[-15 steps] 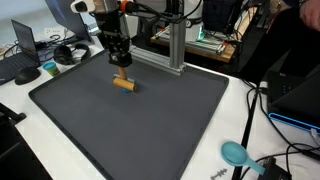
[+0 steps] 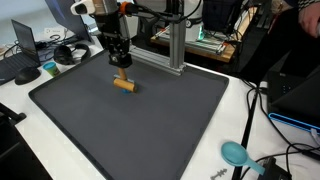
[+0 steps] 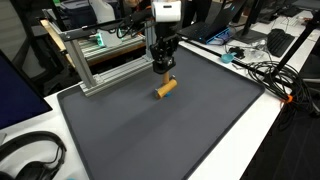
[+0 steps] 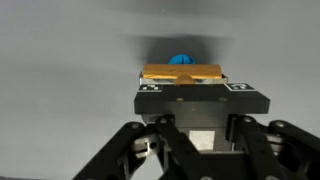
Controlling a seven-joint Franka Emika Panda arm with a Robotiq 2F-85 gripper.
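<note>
My gripper [image 2: 121, 69] points down over the far part of the grey mat, shut on an upright wooden piece [image 3: 167, 76]. Just below and in front of it, a short wooden bar [image 2: 124, 85] lies crosswise; whether the two pieces are joined I cannot tell. A blue thing [image 4: 181, 59] peeks out beside the bar and is mostly hidden by it. In the wrist view the wooden bar [image 4: 165, 71] spans the front of the black fingers [image 4: 160, 103].
The grey mat [image 2: 130, 130] is otherwise bare. A grey metal frame [image 3: 110, 78] stands at its edge near the arm. Headphones [image 3: 32, 155] lie off one corner, and a light-blue round object [image 2: 238, 155] sits on the white table.
</note>
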